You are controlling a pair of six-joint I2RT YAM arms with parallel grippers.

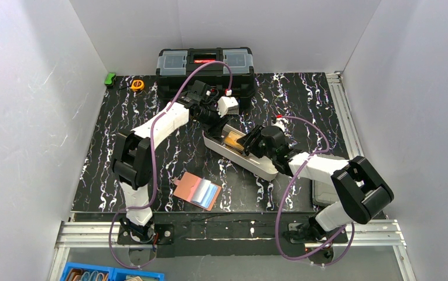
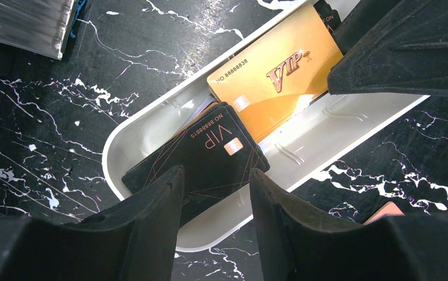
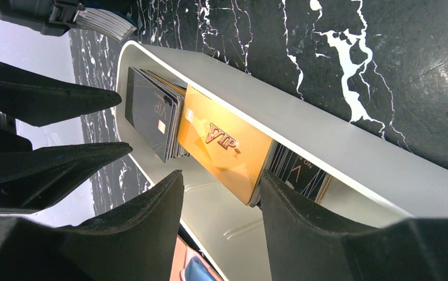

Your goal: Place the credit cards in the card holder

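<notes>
A long white tray (image 1: 227, 153) holds stacks of cards: a black VIP stack (image 2: 192, 170) at one end, gold VIP cards (image 3: 221, 140) in the middle, more dark cards (image 3: 300, 175) behind. My left gripper stands open over the black stack. My right gripper is at the gold card, one fingertip against its edge, the fingers apart; whether anything is gripped is not clear. An open pink card holder (image 1: 187, 187) with clear sleeves and blue cards lies on the table left of the tray's front.
A black toolbox (image 1: 204, 70) stands at the back, a grey case (image 1: 324, 190) at the right edge. Orange (image 1: 137, 85) and green (image 1: 110, 78) items sit back left. The table's left part is clear except for the orange and green items and the card holder.
</notes>
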